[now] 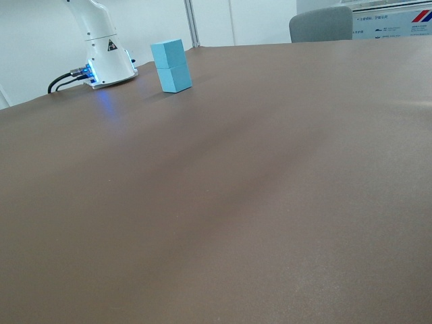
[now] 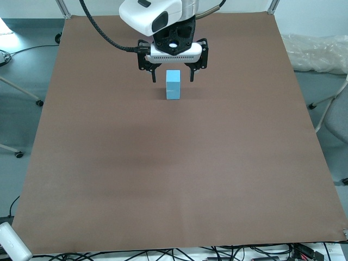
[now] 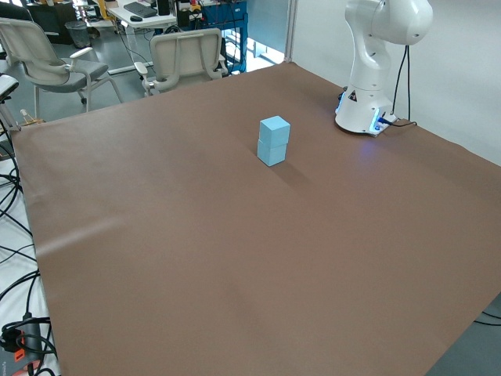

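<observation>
A stack of two light blue cubes (image 2: 173, 84) stands upright on the brown table (image 2: 179, 174); it also shows in the top view (image 1: 172, 66) and right view (image 3: 273, 141). In the left view my gripper (image 2: 173, 79) hangs open above and just behind the stack, its two black fingers spread wider than the cubes, the top of the stack seen between them. The gripper is not visible in the top or right views, where only the arm's white base (image 3: 364, 102) shows.
The rest of the tabletop is clear. Cables (image 3: 23, 274) run along one table edge. Chairs (image 3: 184, 59) and a plastic-wrapped bundle (image 2: 315, 51) stand beyond the edges.
</observation>
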